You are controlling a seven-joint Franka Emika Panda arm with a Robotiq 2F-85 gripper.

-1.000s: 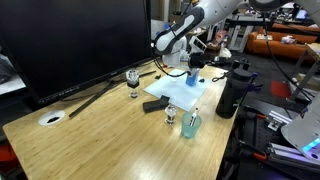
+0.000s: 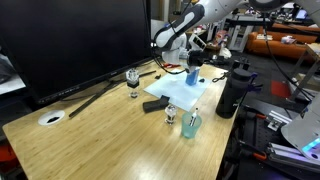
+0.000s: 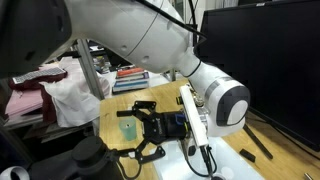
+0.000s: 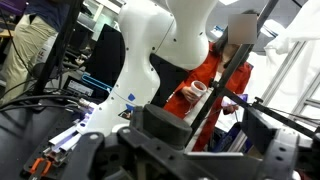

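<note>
In the wrist view my gripper stands open, its dark fingers [image 4: 108, 158] apart at the bottom of the picture, and nothing visibly held. It points sideways, out over the left end of the table, in the second exterior view. On the wooden table [image 2: 90, 145], a blue item [image 2: 193, 76] sits at a white sheet [image 2: 178, 92], close to the arm. Nearer the front is a teal cup [image 2: 191, 125] with a thin stick in it. A black item [image 2: 156, 104] lies left of the sheet.
A tall black bin-like cylinder [image 2: 235, 92] rises beside the table's right edge. Small jars [image 2: 133, 83] and a white ring [image 2: 51, 117] are on the table. The large black screen [image 2: 75, 45] stands along the back. Much of the table's left and front is bare.
</note>
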